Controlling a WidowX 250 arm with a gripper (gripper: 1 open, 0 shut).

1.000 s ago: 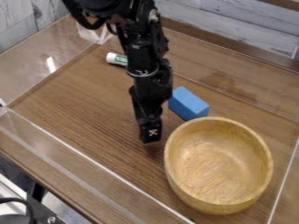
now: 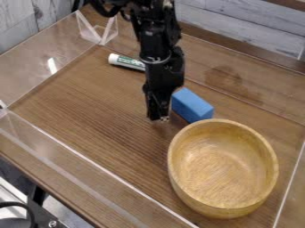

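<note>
My black gripper (image 2: 159, 111) points down over the middle of the wooden tray, just left of a blue block (image 2: 192, 105) and touching or very near it; whether its fingers are open or shut is unclear. A large yellow bowl (image 2: 223, 200) sits at the front right. A small white and green cylinder (image 2: 125, 61) lies behind the gripper, to its left.
The wooden surface (image 2: 78, 120) is clear on the left and at the right back. A pale translucent object (image 2: 93, 27) is at the top left, where the tray's clear walls meet.
The gripper has moved back, away from the camera, and slightly up in the view. The block and bowl look unmoved.
</note>
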